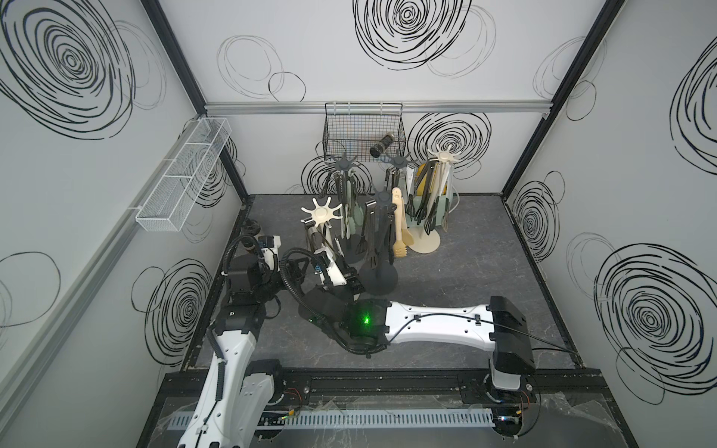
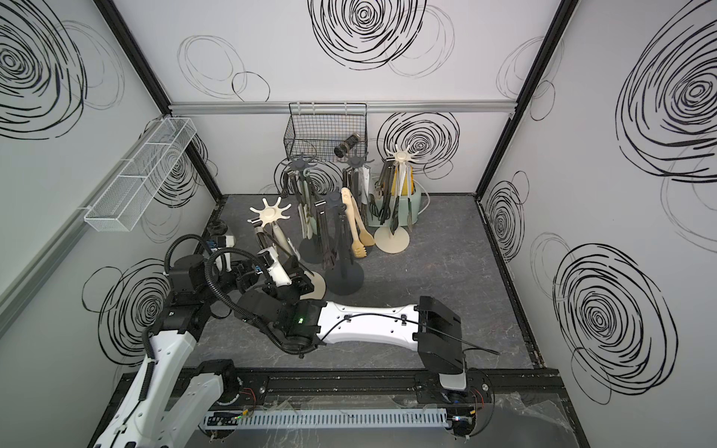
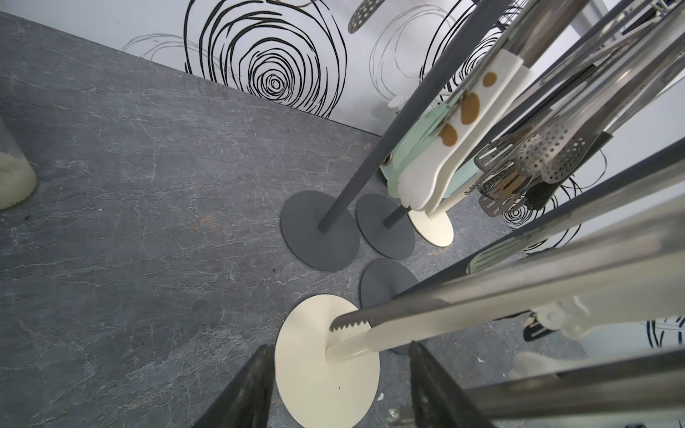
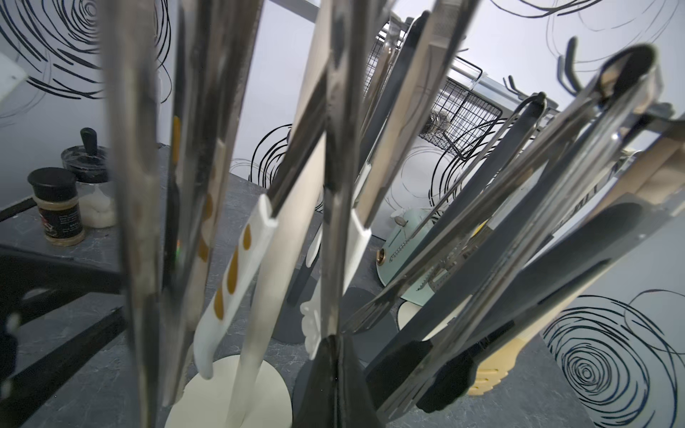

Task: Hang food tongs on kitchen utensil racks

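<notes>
The cream utensil rack [image 1: 321,212], with a star-shaped hook top, carries several metal utensils and tongs. Its round base [image 2: 317,287] shows to the right of its top, and the rack leans left. My right gripper is shut low among the hanging tools. A thin steel strip [image 4: 331,235] comes down to its fingertips; whether it is pinched is unclear. A utensil with a white, brown-spotted end hangs left of it. In the left wrist view my left gripper is open, with the rack's base beyond the gap and long metal tools [image 3: 513,285] crossing close at right.
Dark racks and a rear cream rack [image 1: 444,158] with utensils crowd the area behind and to the right. Spice jars [image 4: 55,207] stand at the left. A wire basket [image 1: 362,130] hangs on the back wall. The right side of the table is otherwise clear.
</notes>
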